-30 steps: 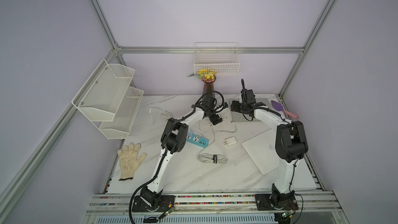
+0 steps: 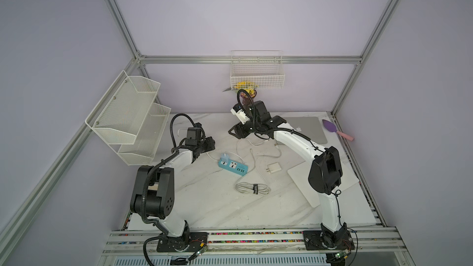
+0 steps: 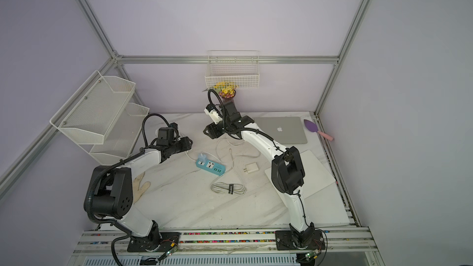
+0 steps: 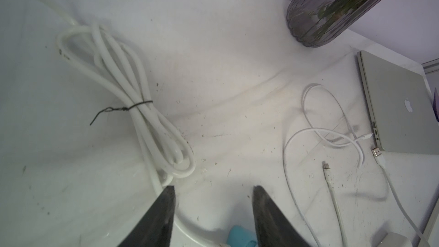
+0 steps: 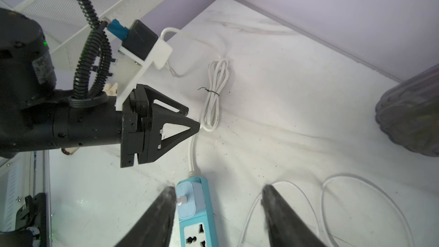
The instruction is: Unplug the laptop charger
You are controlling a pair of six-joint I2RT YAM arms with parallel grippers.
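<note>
A silver laptop (image 4: pixel 402 105) lies closed at the back right. One white cable end (image 4: pixel 365 136) lies close by its port side; whether it touches is hard to tell. The white charger block (image 2: pixel 274 167) rests on the table, prongs facing left. A pale blue plug (image 5: pixel 191 200) sits in the end socket of the blue power strip (image 2: pixel 232 165). Left of the strip, above the table, my left gripper has its fingers apart, nothing visible between them. Left of the laptop, my right gripper hangs raised and partly open, nothing between its fingers.
A glass vase (image 4: pixel 315 22) of flowers stands at the back. A tied white cable coil (image 4: pixel 132 96) lies below my left gripper. Another cable bundle (image 2: pixel 252 188) lies in front of the strip. A purple spatula (image 2: pixel 337 129) is at far right. The front middle is clear.
My left arm has swung left, away from the laptop's side, and now covers a glove. My right gripper has moved left from above the laptop, leaving more of its lid uncovered.
</note>
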